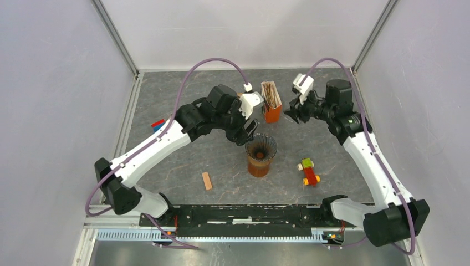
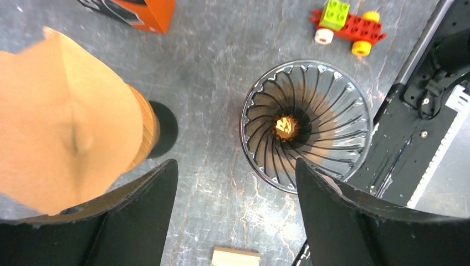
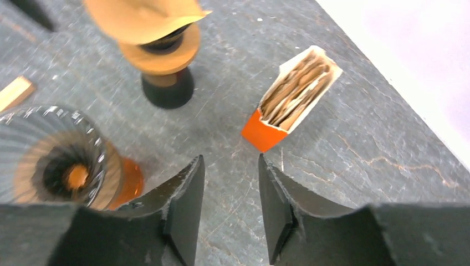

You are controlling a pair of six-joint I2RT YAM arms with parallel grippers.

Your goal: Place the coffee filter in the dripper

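A ribbed clear dripper (image 1: 260, 152) stands on an amber base at the middle of the table, seen from above in the left wrist view (image 2: 327, 144). My left gripper hangs open just above and beside it. A cone-shaped paper filter (image 2: 66, 133) rests on a wooden-and-black stand (image 3: 166, 91), partly hidden by the left arm in the top view. An orange box of folded filters (image 1: 271, 113) stands behind the dripper. My right gripper is raised to the dripper's upper right, apart from it, part open with nothing visible between its fingers.
A toy car (image 1: 309, 175) lies right of the dripper, a wooden block (image 1: 207, 180) to the front left, and a blue-red block (image 1: 158, 126) at the left. The right rear of the table is clear. Side walls enclose the table.
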